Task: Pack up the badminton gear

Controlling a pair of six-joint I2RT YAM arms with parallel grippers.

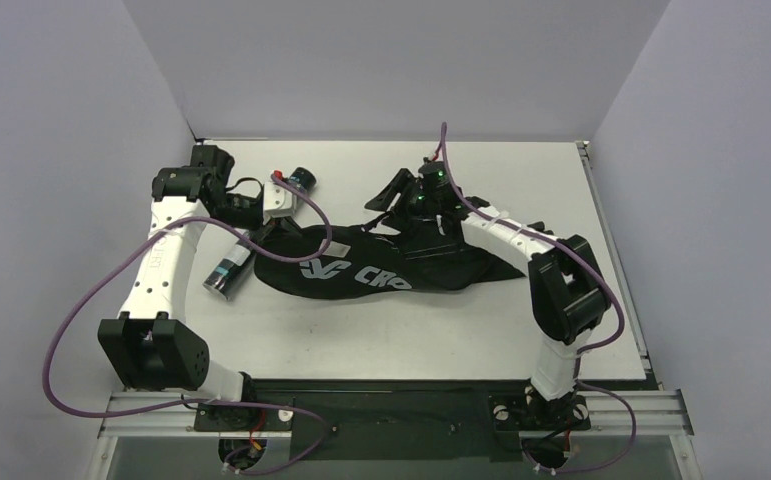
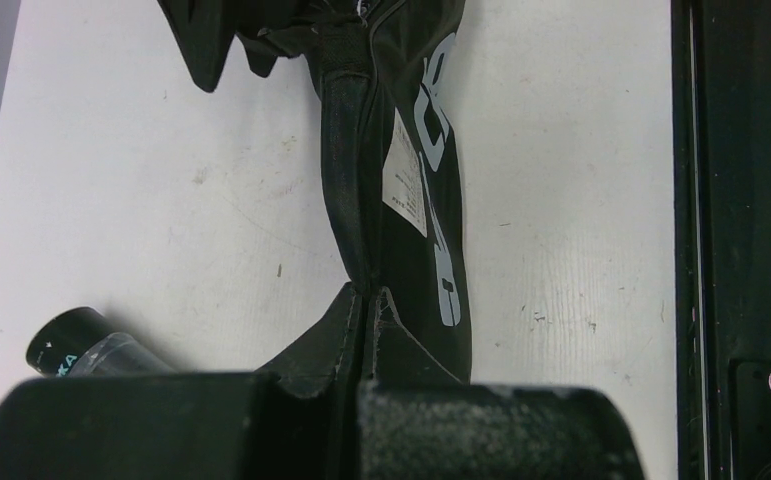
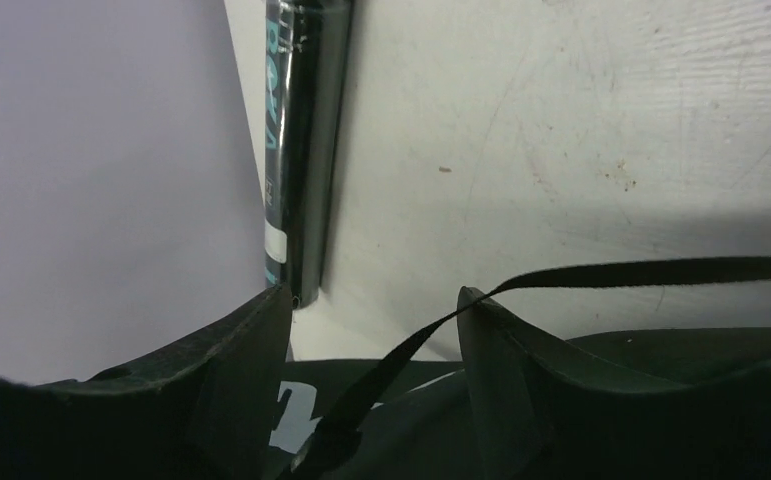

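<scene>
The black racket bag (image 1: 361, 270) with white lettering lies across the middle of the table. At its left end my left gripper is shut on the bag's edge; the white label (image 2: 404, 180) shows beyond. Over the bag's far edge, my right gripper is open, its fingers apart. A thin black strap (image 3: 651, 272) runs across one fingertip and down between the fingers, not clamped. A dark shuttlecock tube (image 3: 306, 150) lies at the left; in the top view its capped end (image 1: 302, 179) and other end (image 1: 223, 278) show either side of my left gripper.
The white table (image 1: 361, 340) is bare in front of the bag and behind it at the back. Grey walls (image 1: 401, 65) close the back and both sides. My right arm covers much of the bag's right end.
</scene>
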